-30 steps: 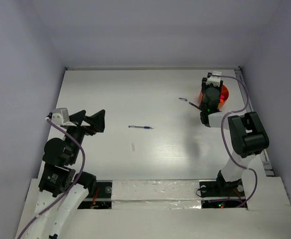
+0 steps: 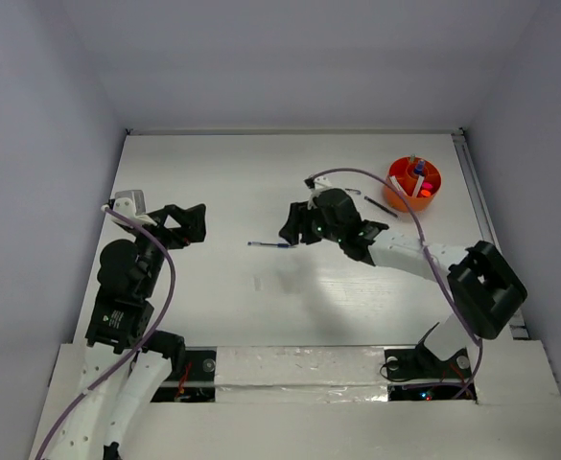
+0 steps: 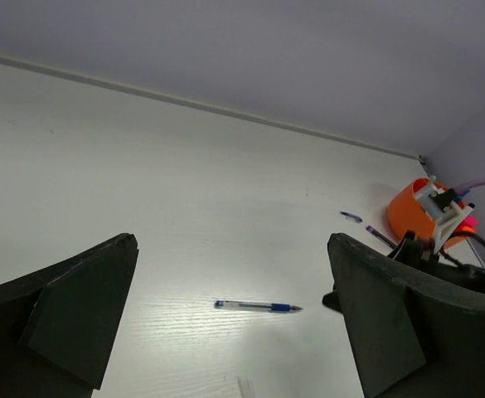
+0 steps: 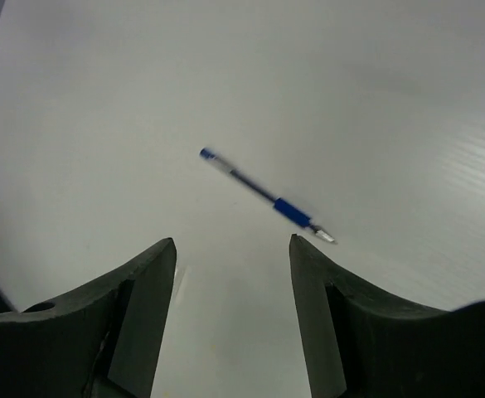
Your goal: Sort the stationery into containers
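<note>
A blue-gripped pen [image 2: 266, 243] [image 3: 250, 306] [image 4: 292, 211] lies flat on the white table. My right gripper [image 2: 294, 228] hovers just beside it, fingers parted, nothing between them. My left gripper [image 2: 186, 220] stands open and empty at the table's left. The orange container [image 2: 406, 201] [image 3: 410, 213] at the back right holds several items of stationery. A small blue item [image 3: 351, 217] and a dark pen [image 2: 381, 207] [image 3: 381, 238] lie to the left of the container.
A faint pale strip [image 2: 257, 284] lies below the blue pen. The back left and front of the table are clear. Grey walls border the sides and back.
The right arm has swung from over the orange container leftward and down to beside the blue pen, uncovering the container. The left arm has shifted very slightly.
</note>
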